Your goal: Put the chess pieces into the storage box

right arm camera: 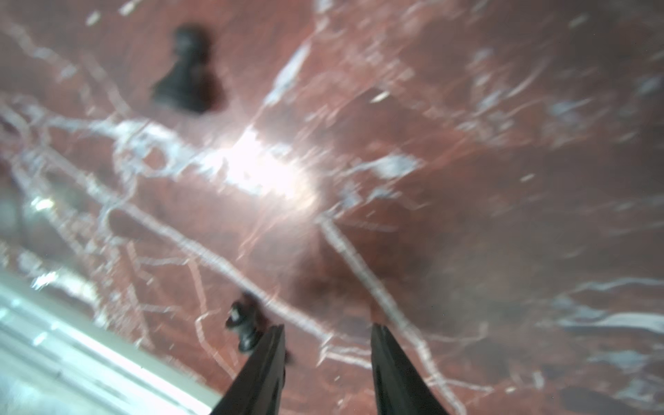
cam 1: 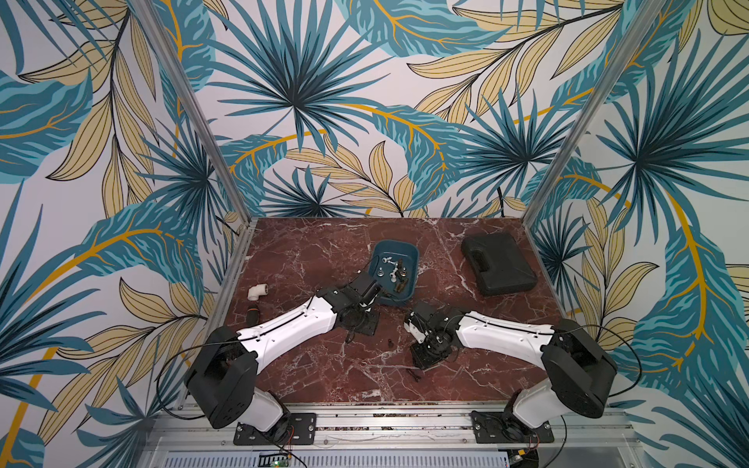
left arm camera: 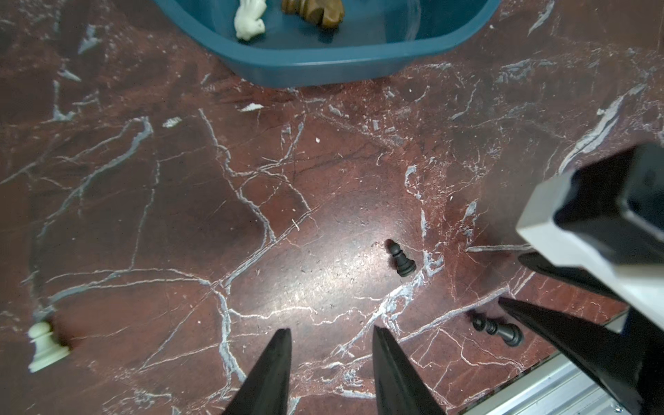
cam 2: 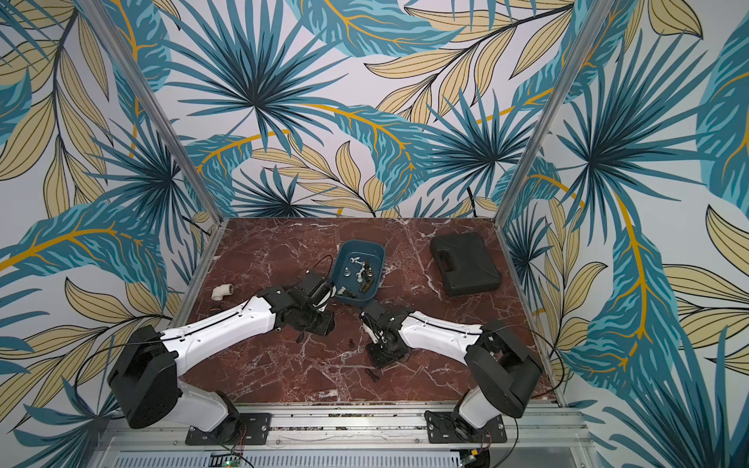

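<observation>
A black pawn [left arm camera: 401,260] rests on the marble table in the left wrist view. Farther right, a second black piece [left arm camera: 499,328] lies close to the front rail. A pale chess piece [left arm camera: 47,346] is at the lower left. The blue open box [left arm camera: 332,61] is at the top, holding a white figure and a brown one. My left gripper is open and empty, above bare table. The right gripper also stands open with nothing between its fingers. Just left of its left finger is the second black piece [right arm camera: 245,325], while the pawn [right arm camera: 183,72] appears blurred farther up.
A closed dark case [cam 1: 499,263] sits at the back right. A white pipe elbow [cam 1: 257,291] lies on the left side. Both arms reach to the middle, their grippers near each other. The metal front rail [left arm camera: 546,387] borders the table.
</observation>
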